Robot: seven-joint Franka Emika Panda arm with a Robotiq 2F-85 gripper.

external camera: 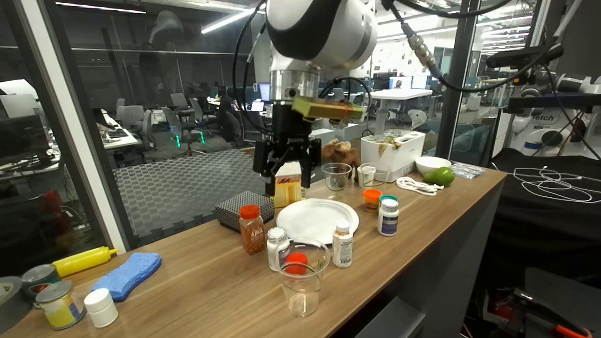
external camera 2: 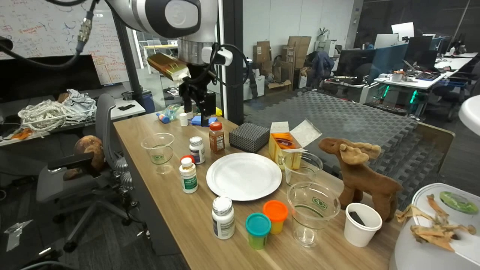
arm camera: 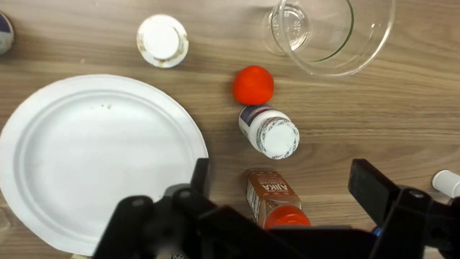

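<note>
My gripper stands open above the wooden table, its fingers wide apart and nothing between them. Below it in the wrist view, the red-capped spice bottle (arm camera: 272,187) appears in the gap between the fingers. A white pill bottle (arm camera: 268,129) lies just above it in that view, close to a red ball-like item (arm camera: 253,85). The white plate (arm camera: 107,92) is partly covered by the left finger. Another white bottle (external camera: 342,245) stands near the plate's edge, and the clear cup (external camera: 304,287) is at the table's front.
A dark mesh box (external camera 2: 248,137) and an open yellow carton (external camera 2: 284,144) stand behind the plate. Play-dough tubs (external camera 2: 258,230), clear cups (external camera 2: 313,211) and a plush moose (external camera 2: 362,173) crowd one end. Near the blue sponge (external camera: 128,274), some tabletop is bare.
</note>
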